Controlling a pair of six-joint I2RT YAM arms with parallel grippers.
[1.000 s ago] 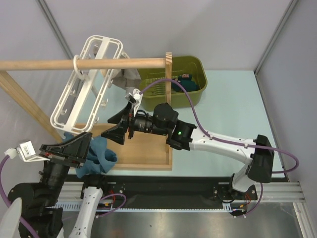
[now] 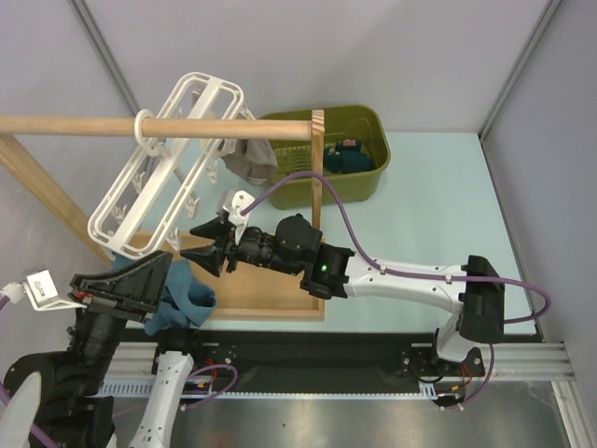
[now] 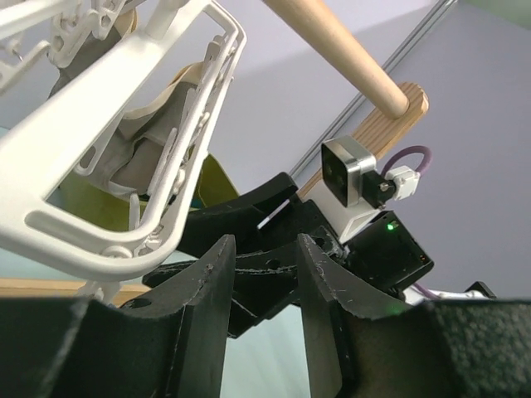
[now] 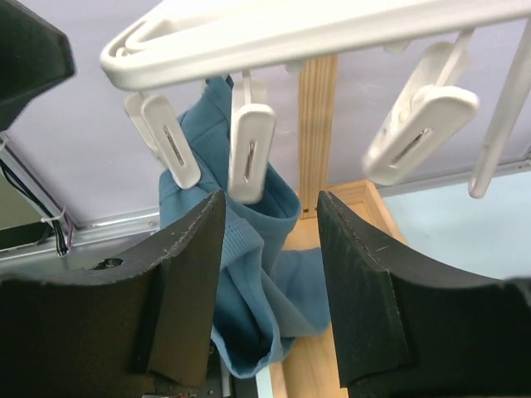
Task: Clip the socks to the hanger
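The white hanger (image 2: 140,201) hangs from the wooden bar, tilted, with clips along its frame. At its near end a blue sock (image 2: 187,299) hangs under the frame; in the right wrist view the blue sock (image 4: 241,240) passes behind two white clips (image 4: 251,153), its upper grip partly hidden. A grey sock (image 2: 250,161) hangs at the far end. My left gripper (image 2: 166,259) is part open beside the near end, nothing between its fingers. Part open too, my right gripper faces a clip and the blue sock, its fingers apart from both.
A green basket (image 2: 373,140) with dark teal cloth (image 2: 350,159) stands behind the wooden post. The wooden bar (image 2: 280,129) crosses above the hanger. My arms are close together at the near end. Free tabletop (image 2: 438,205) lies to the right.
My right gripper has moved left toward the hanger. The near end of the hanger has shifted slightly left, and the left gripper has moved only slightly. The blue sock has shifted a little left.
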